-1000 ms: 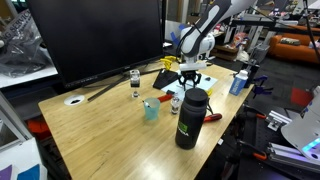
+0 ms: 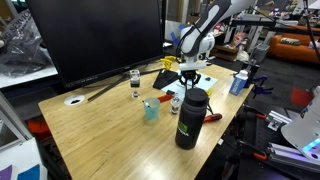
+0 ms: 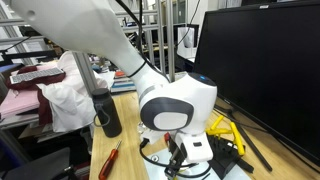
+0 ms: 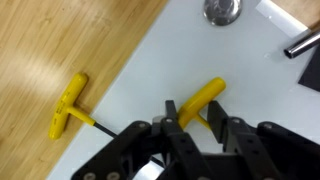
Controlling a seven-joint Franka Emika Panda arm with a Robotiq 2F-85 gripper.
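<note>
In the wrist view, a yellow handle (image 4: 205, 98) is at a slant between my gripper's fingers, over a white sheet (image 4: 150, 80). My gripper is right over it, the fingers part open on either side of the handle's lower end. Whether they touch it I cannot tell. A yellow T-handled tool (image 4: 68, 107) with a dark shaft lies to the left, its shaft running under the gripper. From outside, the arm (image 2: 197, 45) reaches down at the table's far end, and its white body (image 3: 180, 105) hides much of the sheet.
A metal round piece (image 4: 222, 10) and a metal rod (image 4: 302, 44) lie near the sheet's far edge. A black cylinder (image 2: 192, 118), a pale cup (image 2: 151, 109) and a red-handled tool (image 3: 108, 163) stand or lie nearby. The table's left part is bare.
</note>
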